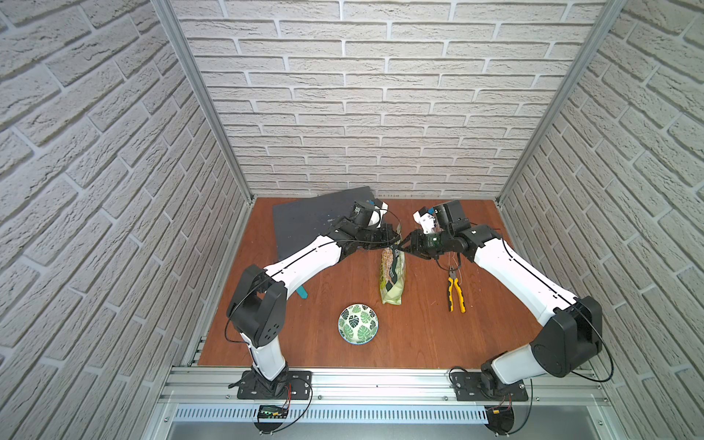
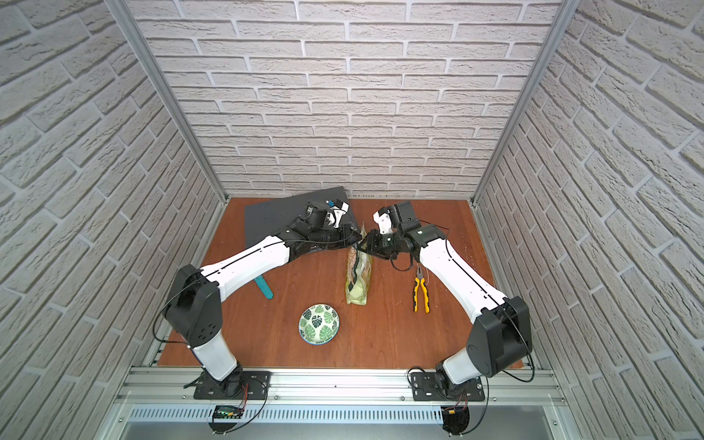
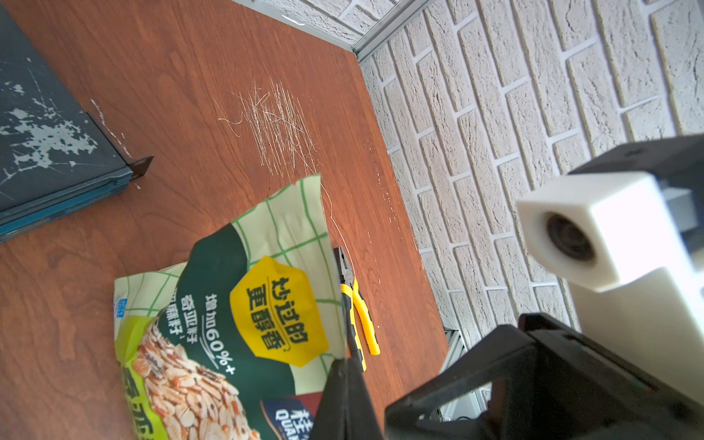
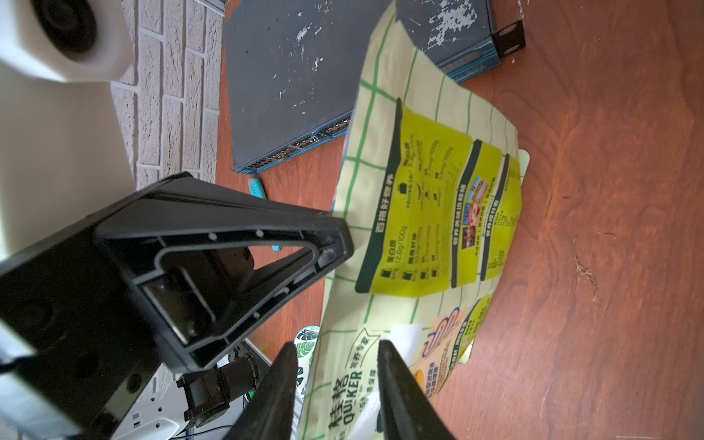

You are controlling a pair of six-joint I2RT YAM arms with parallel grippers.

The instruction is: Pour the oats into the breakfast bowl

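The oat bag stands upright near the table's middle, seen also from its front in the left wrist view and its back in the right wrist view. My left gripper is at the bag's upper part, shut; whether anything thin is between its fingers is hard to see. My right gripper faces the bag from the right, very close, fingers apart and not closed on it. The breakfast bowl, with a green leaf pattern, sits at the front, left of the bag.
A dark metal case lies at the back left, with a teal object beside it. Yellow-handled pliers lie right of the bag. The front right of the table is clear. Walls enclose the sides and back.
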